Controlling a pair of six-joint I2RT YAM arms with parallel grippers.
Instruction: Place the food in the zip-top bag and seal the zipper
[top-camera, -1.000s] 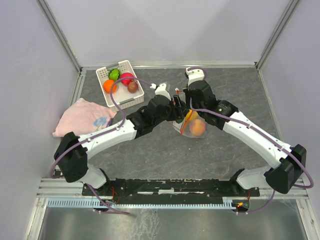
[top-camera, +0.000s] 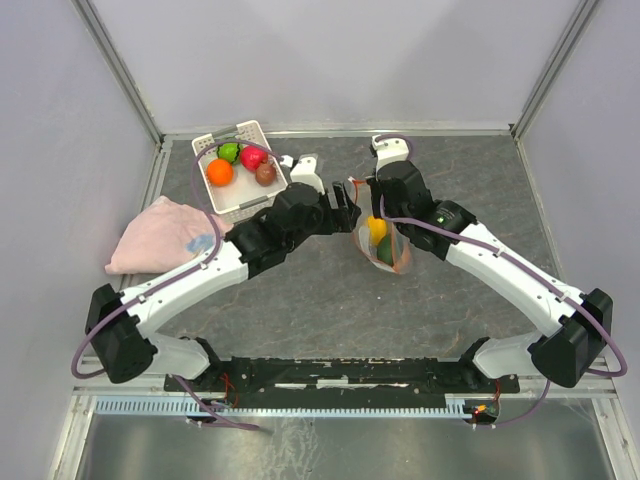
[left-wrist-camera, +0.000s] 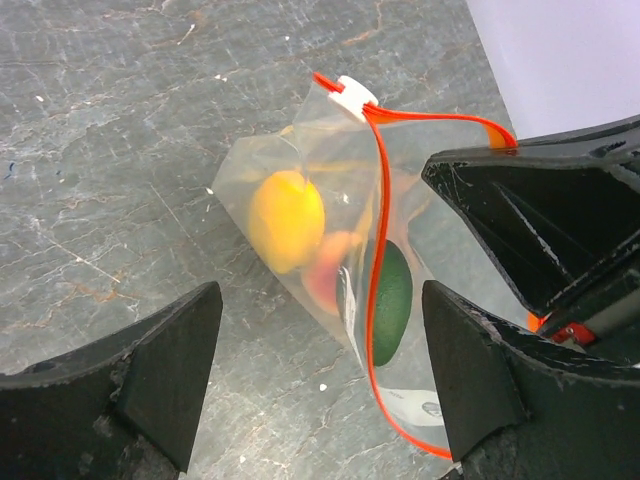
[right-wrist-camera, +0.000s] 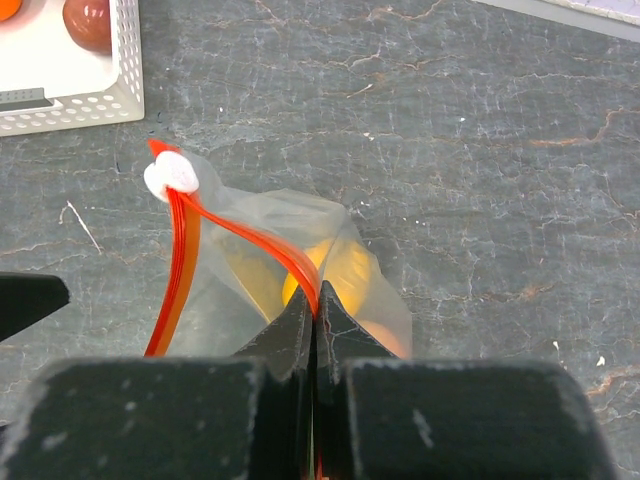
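Observation:
A clear zip top bag with an orange zip edge hangs by its rim from my right gripper, which is shut on that edge. Its mouth gapes, and the white slider sits at one corner. Inside the bag are a yellow food piece, an orange-pink one and a dark green one. Beside the open mouth my left gripper stands open, its fingers wide apart with nothing held between them.
Up and left, a white basket holds an orange, a green pepper, a red fruit and a brown-red one. A pink cloth bag lies at the left. The right side of the table is clear.
My left gripper has drawn back a little to the left from the bag, and the dark green piece that was at its fingers now lies inside the bag. The right arm has stayed still.

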